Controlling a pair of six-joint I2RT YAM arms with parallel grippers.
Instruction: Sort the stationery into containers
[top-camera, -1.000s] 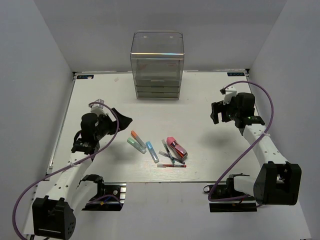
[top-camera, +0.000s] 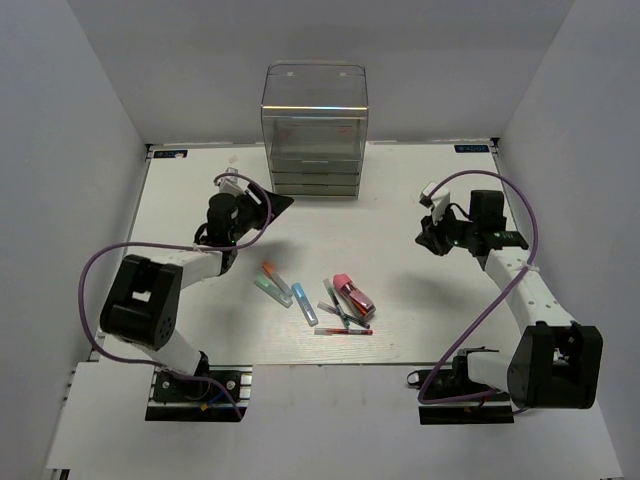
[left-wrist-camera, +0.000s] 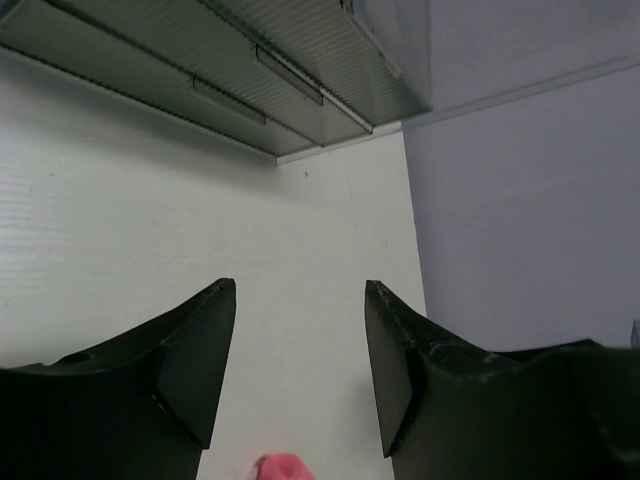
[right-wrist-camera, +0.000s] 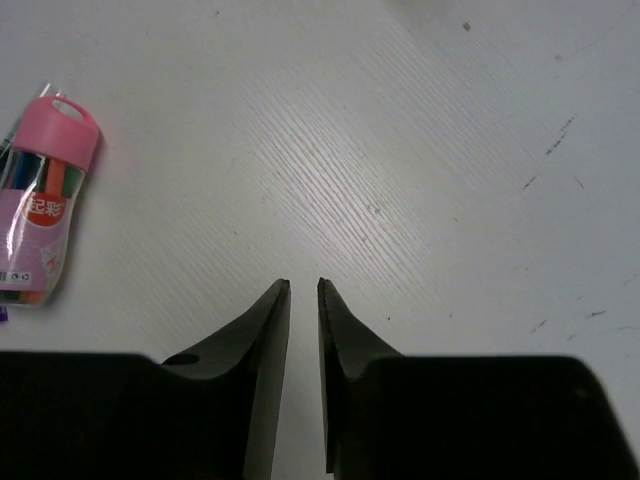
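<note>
Loose stationery lies front centre: a green marker (top-camera: 271, 291), an orange one (top-camera: 275, 275), a blue one (top-camera: 304, 303), several pens (top-camera: 342, 332) and a pink-capped pen pouch (top-camera: 354, 295), also in the right wrist view (right-wrist-camera: 35, 225). A clear drawer organizer (top-camera: 315, 130) stands at the back, its underside drawers (left-wrist-camera: 230, 80) filling the top of the left wrist view. My left gripper (top-camera: 268, 205) is open above the table, left of the organizer's front. My right gripper (top-camera: 435, 235) hangs right of the pouch, fingers nearly together; I see nothing between them.
The white table (top-camera: 410, 180) is clear between the grippers and at the right. Walls border both sides.
My left gripper has moved back and right toward the organizer. My right gripper has shifted slightly left and down, its fingers closer together. The stationery is unmoved.
</note>
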